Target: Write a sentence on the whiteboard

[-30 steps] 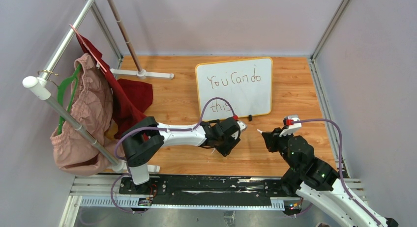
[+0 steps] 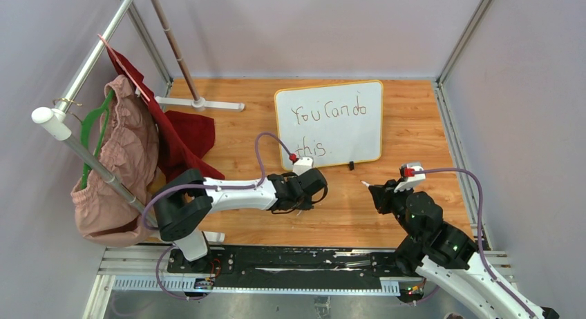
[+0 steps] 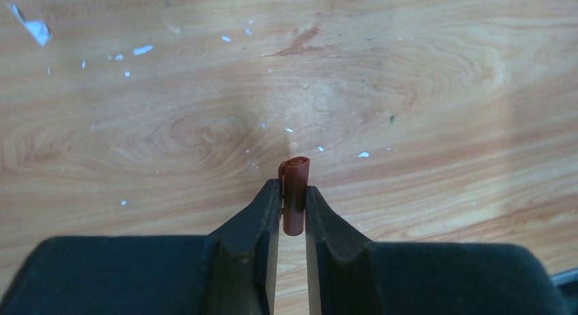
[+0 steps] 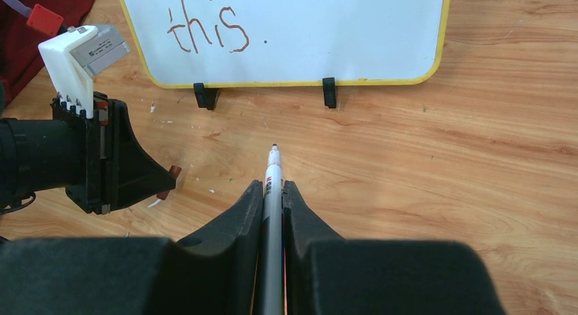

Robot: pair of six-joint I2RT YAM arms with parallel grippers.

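The whiteboard [image 2: 345, 136] with a yellow rim stands at the back, bearing "You Can do" above and "this" below in brown-red strokes. In the right wrist view, my right gripper is shut on a white marker [image 4: 273, 168], its narrow tip bare and pointing toward the board. My left gripper is shut on a small brown-red cap [image 3: 295, 196], held above the wooden table. That same cap [image 4: 168, 182] shows left of the marker in the right wrist view, apart from it. In the top view the left gripper's fingertips are mostly hidden.
Black clips [image 4: 330, 93] sit along the board's lower rim. At the left stands a rack [image 2: 93, 53] with a pink garment [image 2: 110, 181] and dark red cloth [image 2: 148, 105]. Small flecks [image 3: 143, 50] lie on the table. Bare wood [image 2: 414, 126] is free right of the board.
My left gripper has turned and shifted a little to the left, uncovering more of the word "this". My right arm and the board have stayed in place.
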